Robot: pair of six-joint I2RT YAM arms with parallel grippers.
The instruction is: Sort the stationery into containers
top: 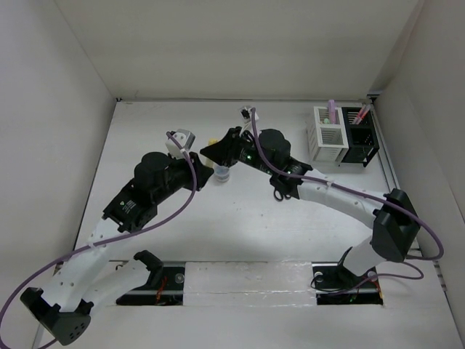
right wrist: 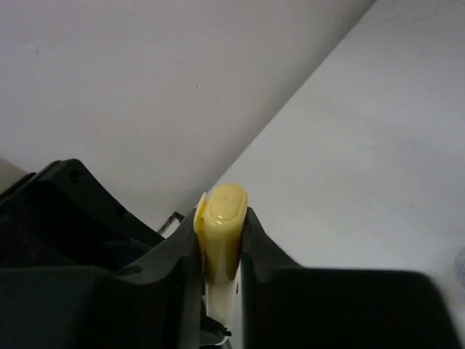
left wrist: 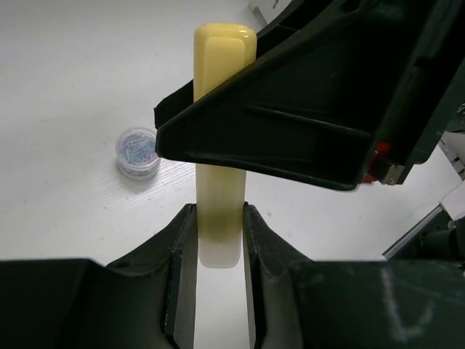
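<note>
A yellow stick with a pale lower part [left wrist: 220, 211] is upright between both grippers at the centre of the top view. My left gripper is shut on its lower part. My right gripper is shut on its upper part, its dark fingers crossing the stick in the left wrist view. A round clear tub [top: 222, 173] stands on the table just beside them. Scissors [top: 282, 193] lie partly hidden under the right arm.
At the back right stand a white holder [top: 327, 145] with a purple item [top: 331, 109] and a black holder [top: 357, 149] with pink items [top: 362, 113]. The table's left and front middle are clear.
</note>
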